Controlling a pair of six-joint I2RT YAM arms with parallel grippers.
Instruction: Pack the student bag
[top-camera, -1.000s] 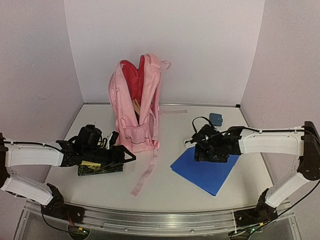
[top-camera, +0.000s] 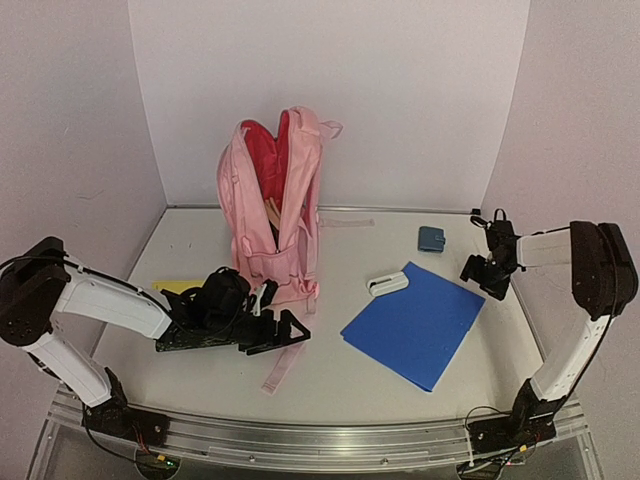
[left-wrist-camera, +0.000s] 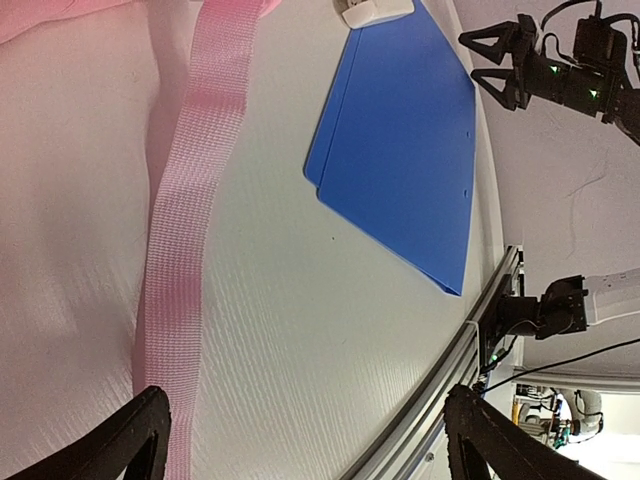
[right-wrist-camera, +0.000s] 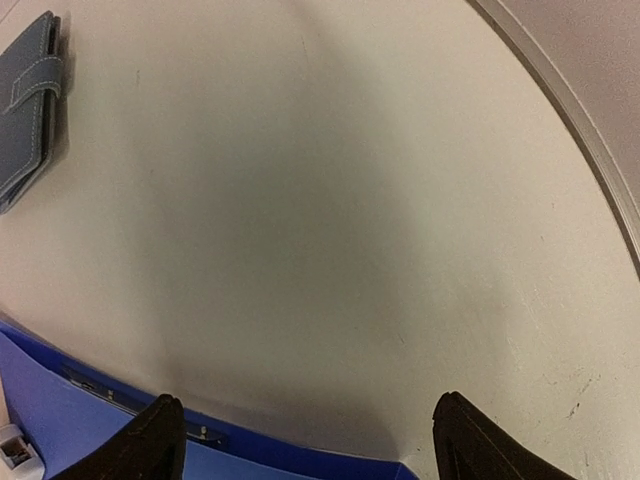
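Note:
A pink backpack stands upright at the back left, its red-lined mouth open and something tan inside. The blue folder lies flat right of centre, a white case at its upper left edge. Further back is a small dark-blue wallet. My left gripper, open and empty, hangs above the pink strap. Over at the folder's right corner, my right gripper is open too, with the folder's edge between its fingers in the right wrist view. My left arm partly covers a yellow item.
Walls close in the left, back and right sides. A metal rail runs along the front edge. The table between the strap and the folder is clear, as is the area around the wallet.
My right gripper has swung right, off the folder to its right corner. The left gripper has moved right and slightly down, over the strap. Bag, folder, case and wallet have stayed put.

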